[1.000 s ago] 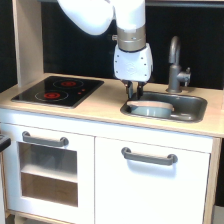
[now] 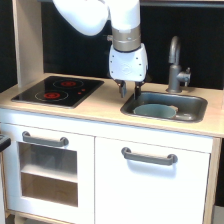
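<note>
The white robot arm reaches down from the top, its gripper (image 2: pixel 130 91) hanging just left of the sink's rim (image 2: pixel 194 107), above the counter (image 2: pixel 103 113). Its dark fingers appear apart, with nothing clearly between them. A teal oval dish (image 2: pixel 156 110) lies in the sink.
A black hob (image 2: pixel 60 91) with red rings fills the left of the counter. A dark faucet (image 2: pixel 175 65) stands behind the sink. Below are white cabinet doors with grey handles.
The arm has moved slightly left. A pinkish long item that was at the dish in the sink a second ago no longer shows there.
</note>
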